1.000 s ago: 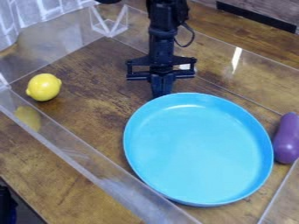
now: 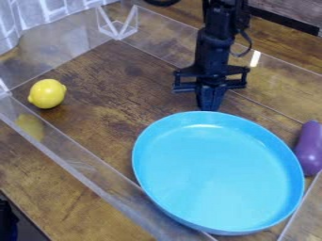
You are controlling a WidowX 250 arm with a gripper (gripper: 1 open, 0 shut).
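The black gripper (image 2: 209,94) hangs from the arm at the top centre, low over the wooden floor just behind the large blue plate (image 2: 217,171). Its fingertips are at or very near the plate's back rim. It looks shut, with nothing visible between its fingers, though the tips are small and dark. A yellow lemon (image 2: 47,93) lies at the left, and a purple eggplant (image 2: 312,149) lies at the right edge, beside the plate.
Clear plastic walls (image 2: 94,179) border the wooden work area. A clear plastic corner piece (image 2: 116,25) stands at the back left. The floor between the lemon and the gripper is clear.
The gripper has moved right and slightly toward the camera. The blue plate has shifted toward the camera and a little right. The eggplant and lemon look about the same.
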